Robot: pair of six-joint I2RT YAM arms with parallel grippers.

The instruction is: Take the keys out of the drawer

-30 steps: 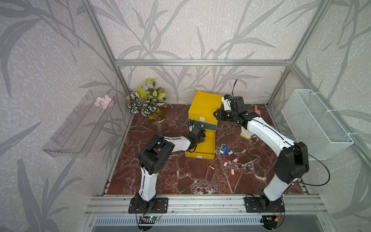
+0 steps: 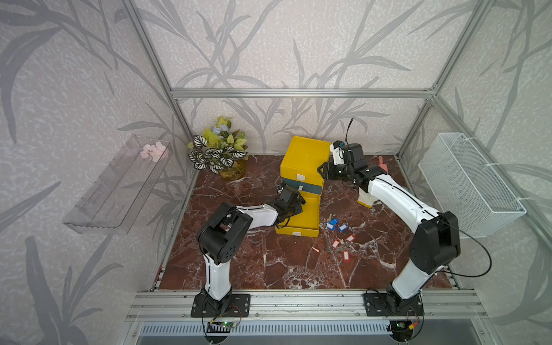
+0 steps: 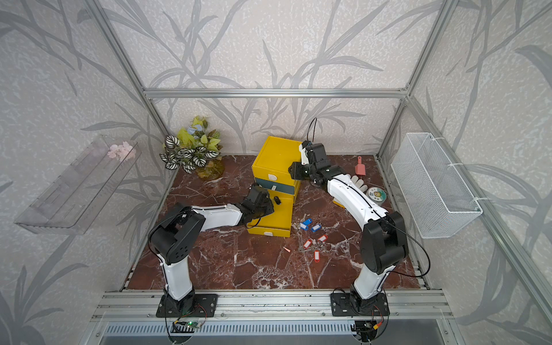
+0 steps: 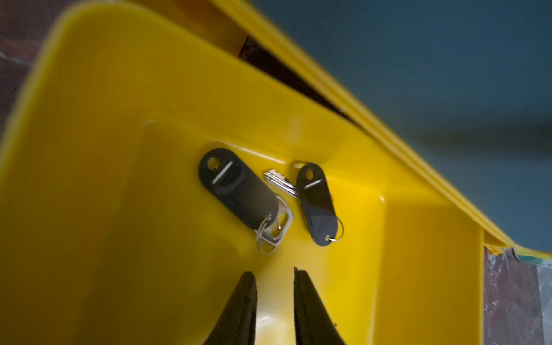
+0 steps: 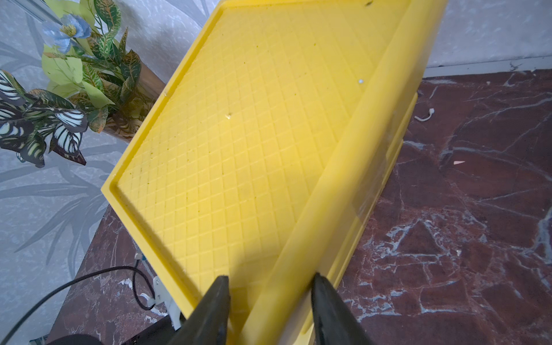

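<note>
In the left wrist view, keys with two black tags, the left tag (image 4: 234,187) and the right tag (image 4: 315,201), lie along the back of the pulled-out yellow drawer (image 4: 132,241). My left gripper hangs over the drawer just short of them, slightly open, nothing between its fingers. My right gripper is at the top right edge of the yellow cabinet (image 5: 247,143), its fingers either side of the rim.
Blue tags (image 2: 342,227) and red tags (image 2: 346,256) lie right of the drawer. A plant (image 2: 224,149) stands back left; the table's front left is clear.
The left arm's elbow has swung a little left from a second ago, with its gripper still over the drawer. The right arm is unchanged.
</note>
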